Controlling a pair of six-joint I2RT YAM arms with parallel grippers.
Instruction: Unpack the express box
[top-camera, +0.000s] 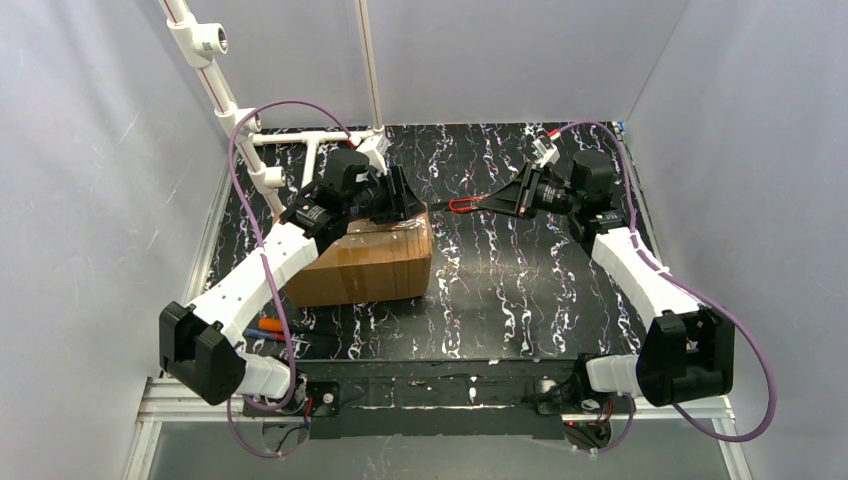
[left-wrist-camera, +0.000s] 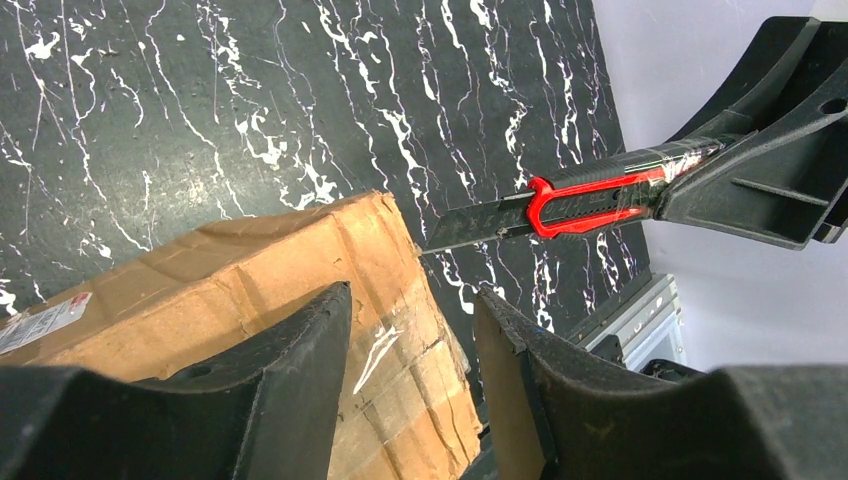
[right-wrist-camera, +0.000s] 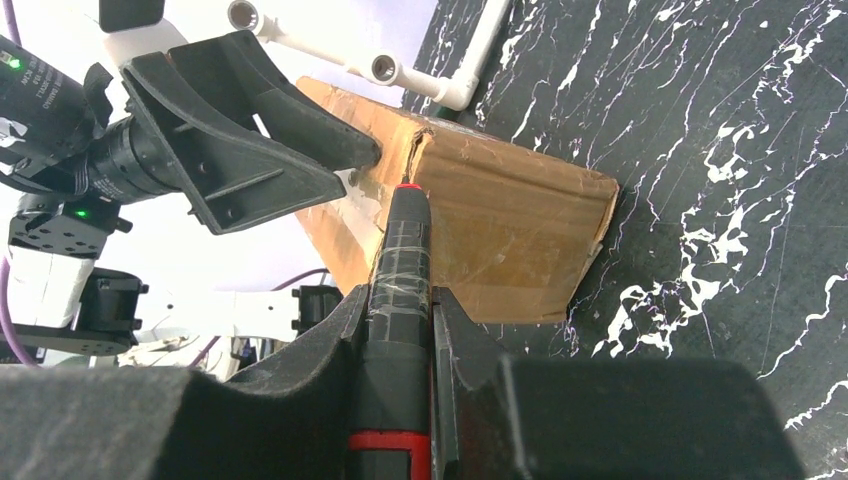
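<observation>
A taped cardboard box (top-camera: 356, 272) (left-wrist-camera: 250, 290) (right-wrist-camera: 510, 230) rests on the left half of the marble table. My left gripper (top-camera: 414, 207) is over the box's top near its right end, fingers partly open against it. My right gripper (top-camera: 500, 200) is shut on a red-and-black box cutter (left-wrist-camera: 590, 200), held sideways with its blade tip at the box's upper right corner. In the right wrist view a torn slit shows along the box's edge just beyond the blade.
A white pipe frame (top-camera: 300, 137) stands behind and left of the box. Orange and blue-handled tools (top-camera: 268, 325) lie at the front left, partly under the purple cable. The right and back middle of the table (top-camera: 490, 300) is clear.
</observation>
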